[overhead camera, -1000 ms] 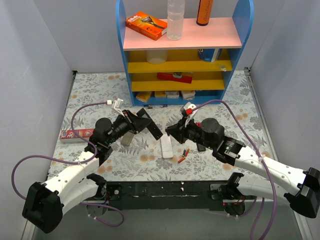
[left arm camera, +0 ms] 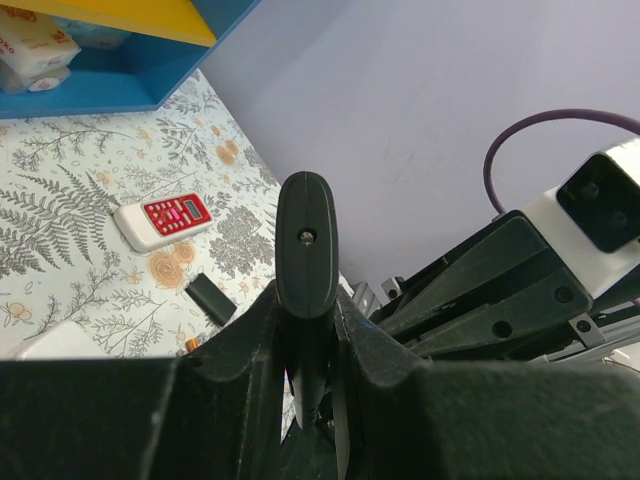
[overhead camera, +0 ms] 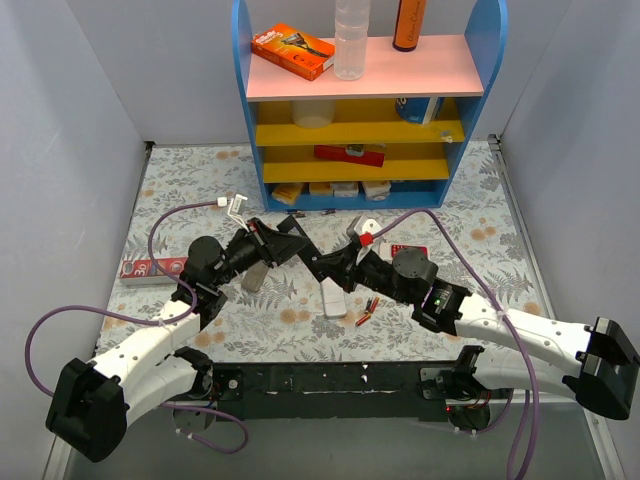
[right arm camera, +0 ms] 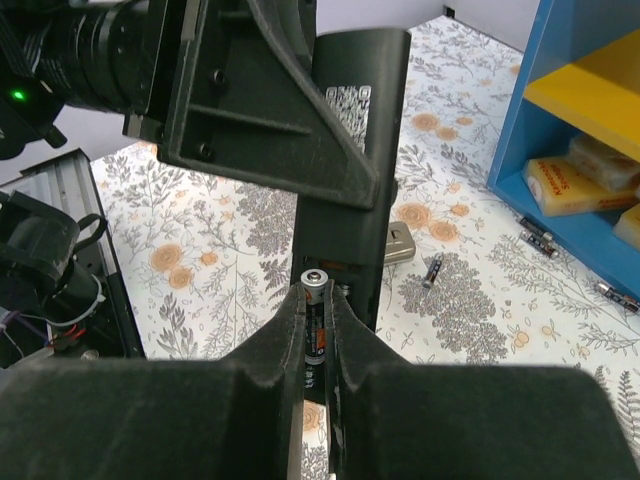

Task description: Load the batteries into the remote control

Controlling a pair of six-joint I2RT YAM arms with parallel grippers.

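Observation:
My left gripper (overhead camera: 287, 243) is shut on a black remote control (overhead camera: 308, 252), holding it tilted above the table. Seen from the left wrist, the remote (left arm camera: 307, 245) is nearly end-on. In the right wrist view its battery compartment faces me at the lower end, and the left gripper's finger (right arm camera: 290, 140) crosses its upper part. A battery (right arm camera: 315, 325) is pinched in my right gripper, shut on it. That battery stands upright at the compartment, its silver end up; whether it is seated cannot be told. The gripper tips hide part of the compartment.
Loose orange batteries (overhead camera: 367, 312) and a white case (overhead camera: 334, 298) lie below the arms. A white remote with red keys (left arm camera: 165, 220) and a black piece (left arm camera: 210, 298) rest on the table. More batteries (right arm camera: 538, 237) lie before the blue shelf (right arm camera: 525, 110).
My right gripper has moved left, from just apart from the remote to its lower end. The left gripper and remote have hardly moved.

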